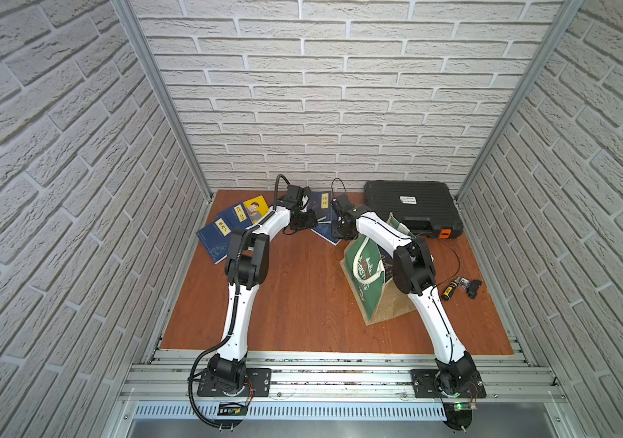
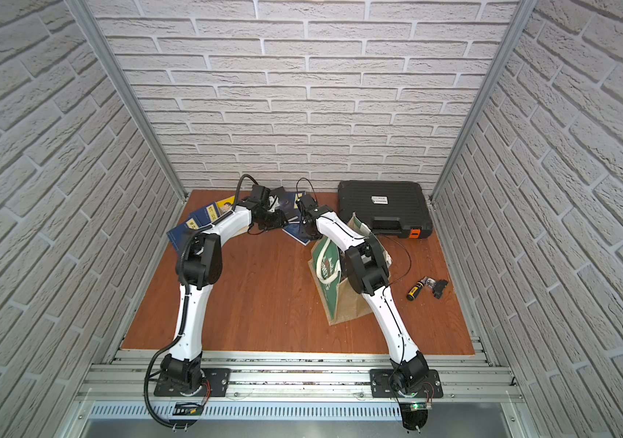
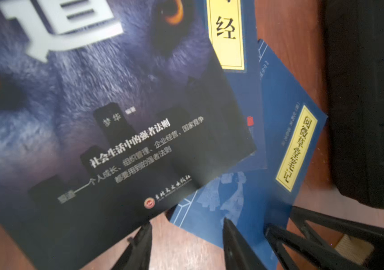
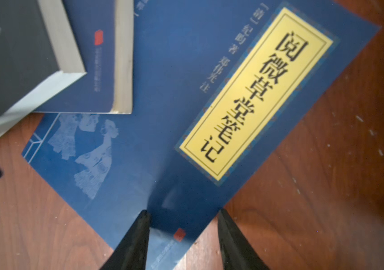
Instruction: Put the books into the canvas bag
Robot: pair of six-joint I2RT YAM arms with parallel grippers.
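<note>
Three overlapping books lie at the back middle: a dark wolf-cover book (image 3: 124, 112) on top, a blue book with a yellow label (image 3: 228, 36) beneath it, and another blue book (image 4: 156, 112) at the bottom right. My right gripper is open over the near corner of that lowest book, with nothing held. To its left, my left gripper stands open and empty by the near edges of the wolf-cover and lowest books. More blue books (image 1: 215, 239) and a yellow book (image 1: 255, 207) lie at the back left. The green and tan canvas bag (image 1: 367, 281) stands right of centre, partly covered by the right arm.
A black hard case (image 1: 410, 204) occupies the back right. Right of the bag lie a small yellow-and-black tool (image 1: 449, 290) and a dark item (image 1: 474, 289). The front left and middle of the table (image 1: 297, 299) are bare.
</note>
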